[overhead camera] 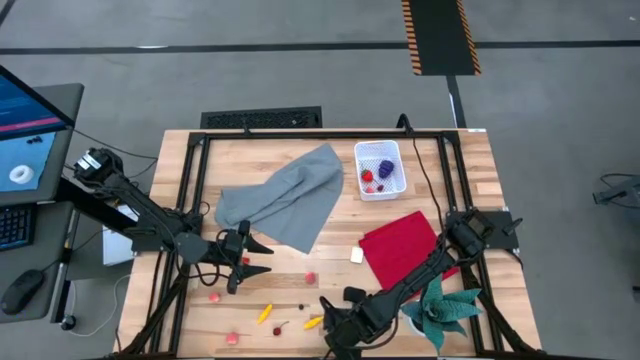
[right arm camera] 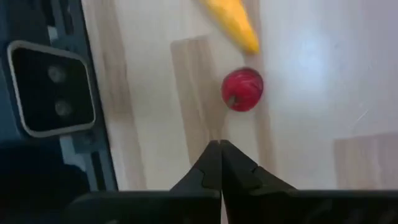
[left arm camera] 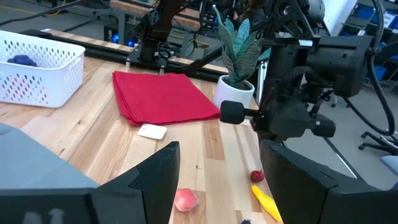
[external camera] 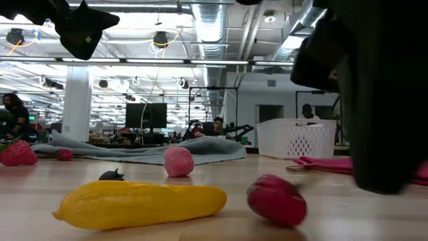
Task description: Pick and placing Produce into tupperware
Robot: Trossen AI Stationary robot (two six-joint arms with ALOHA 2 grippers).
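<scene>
In the right wrist view my right gripper is shut, with nothing between its fingers. Just beyond its tips a dark red fruit point(right arm camera: 242, 89) with a stem lies on the wood, apart from them, with a yellow piece point(right arm camera: 239, 23) close by. The low view shows that red fruit point(external camera: 277, 200) beside a long yellow piece point(external camera: 140, 205). My left gripper point(overhead camera: 271, 257) stands open and empty over the left part of the table. A white perforated container point(overhead camera: 399, 192) at the back holds a red berry point(overhead camera: 367, 176), a purple piece point(overhead camera: 386, 168) and small bits.
Pink pieces point(overhead camera: 310, 277) lie scattered on the table, and a small dark one point(external camera: 112, 175) shows too. A grey cloth point(overhead camera: 290, 195) covers the back middle. A red cloth point(overhead camera: 400, 248) and potted plant point(overhead camera: 440, 312) occupy the right.
</scene>
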